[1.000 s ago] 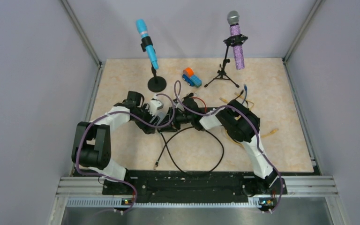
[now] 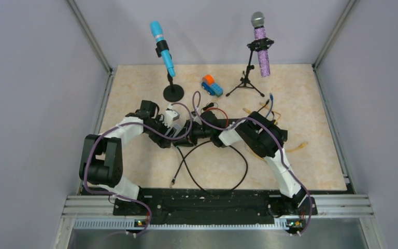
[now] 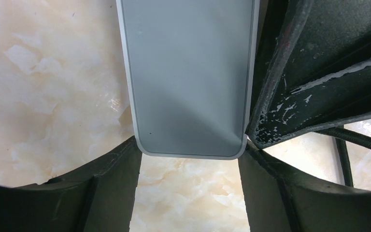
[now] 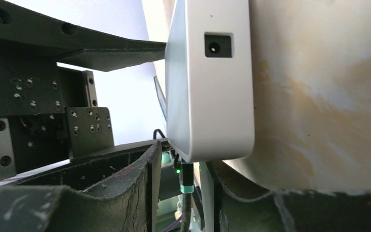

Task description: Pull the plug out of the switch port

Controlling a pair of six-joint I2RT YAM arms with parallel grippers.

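A grey-topped network switch (image 3: 188,72) with a white rim is held just above the table. In the left wrist view, my left gripper has a finger against each side of it, shut on the switch. The white side of the switch (image 4: 220,101) with a power socket fills the middle of the right wrist view. Below its corner a dark plug (image 4: 187,178) with a greenish end sits at the port side, its black cable running down. My right gripper straddles that plug, slightly open, with a gap visible on either side. From above, the arms hide most of this.
A black cable (image 2: 246,166) loops across the front of the table, its loose end (image 2: 172,182) near the front edge. Blue and purple microphones (image 2: 263,57) on stands and a toy vehicle (image 2: 212,86) stand behind. Yellow cables (image 2: 295,148) lie to the right.
The right arm has shifted very slightly near the switch. The left arm, the switch and the cables look the same as before.
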